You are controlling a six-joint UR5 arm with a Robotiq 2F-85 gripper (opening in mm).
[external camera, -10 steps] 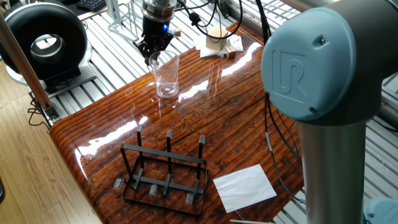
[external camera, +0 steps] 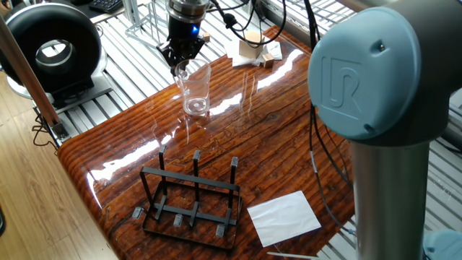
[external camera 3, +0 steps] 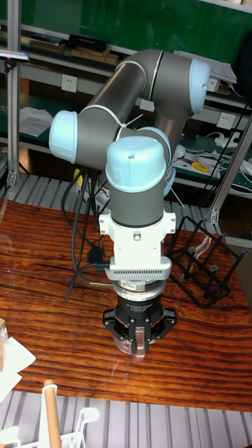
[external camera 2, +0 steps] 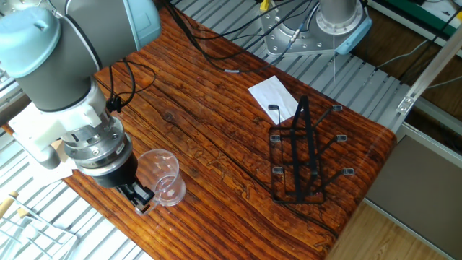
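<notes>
A clear plastic cup with a side handle is at the far edge of the wooden table, mouth up. In exterior view 1 my gripper comes down beside its rim, on the handle side. Its fingertips look closed together on the handle, and in exterior view 2 the gripper meets the cup at that same side. From the front, the gripper hides most of the cup. Whether the cup's base touches the table is hard to tell. A black wire rack with several upright prongs stands near the opposite table edge.
A white paper square lies beside the rack. Wooden blocks rest on white paper at the far right corner. Between cup and rack the table is bare. Cables hang along the arm.
Cup and gripper have shifted together slightly to the right over the last second in exterior view 1. The arm's large joint moved slightly right too. Rack and paper are unmoved.
</notes>
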